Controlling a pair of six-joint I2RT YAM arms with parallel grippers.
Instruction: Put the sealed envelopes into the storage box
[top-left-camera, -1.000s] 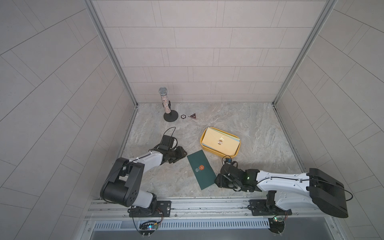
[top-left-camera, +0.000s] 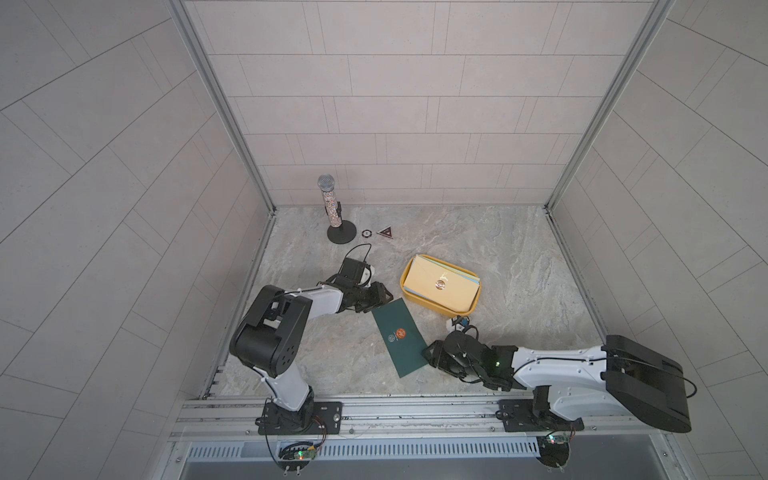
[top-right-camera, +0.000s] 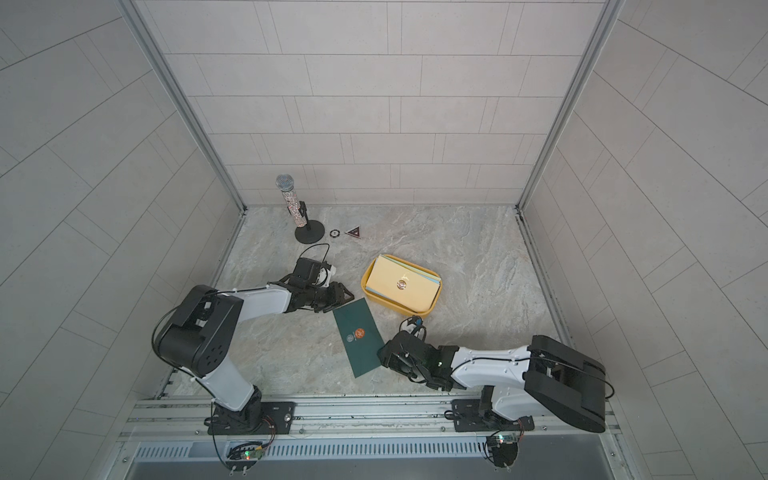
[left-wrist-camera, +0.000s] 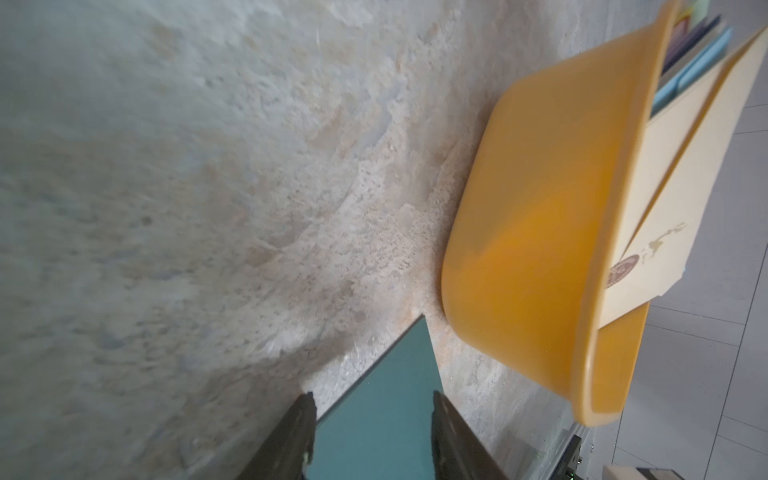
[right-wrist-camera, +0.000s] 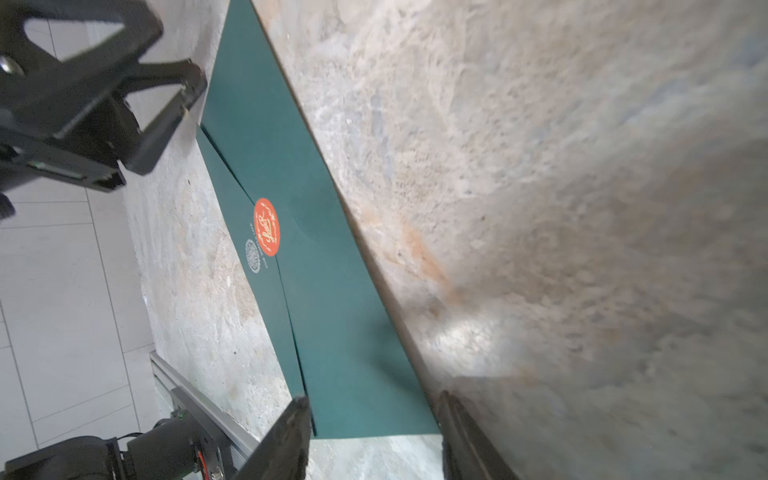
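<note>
A dark green envelope (top-left-camera: 404, 344), with an orange seal, lies flat on the marble floor. My left gripper stands open at its far short end, fingertips either side of the envelope's corner in the left wrist view. My right gripper is at the near end, fingers apart, the envelope's edge between or beneath their tips. Behind it, the yellow storage box (top-left-camera: 468, 303) holds cream and blue envelopes (top-left-camera: 432, 280).
A microphone on a stand (top-left-camera: 341, 230) is at the back left, beside a small ring (top-left-camera: 366, 233) and a triangle (top-left-camera: 385, 232). The back right floor is clear.
My left gripper has moved toward the back and right, to the envelope's far end. My right gripper has shifted slightly left, and the envelope has shifted slightly.
</note>
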